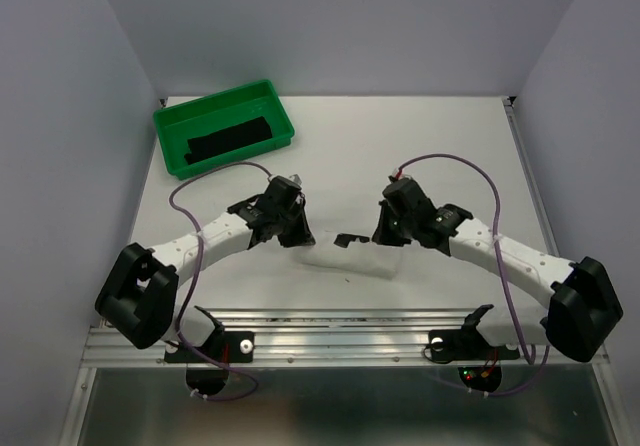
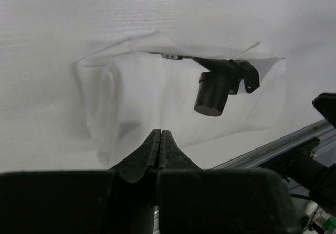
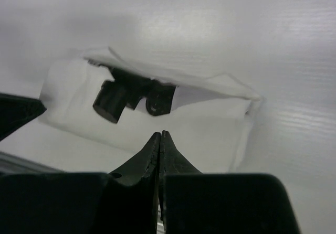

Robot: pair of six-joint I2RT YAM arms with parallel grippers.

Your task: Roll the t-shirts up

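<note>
The white t shirt lies folded into a narrow strip in the middle of the table, roughly crosswise, with a black print on its upper face. My left gripper is at its left end, fingers shut; in the left wrist view the fingertips meet over the white cloth, and no fabric shows between them. At the right end my right gripper is shut too. Its closed tips stand over the shirt in the right wrist view, nothing visible between them. Whether either gripper touches the cloth, I cannot tell.
A green bin at the back left holds a folded black cloth. Bare white table stretches behind the shirt and to the right. A metal rail runs along the front edge.
</note>
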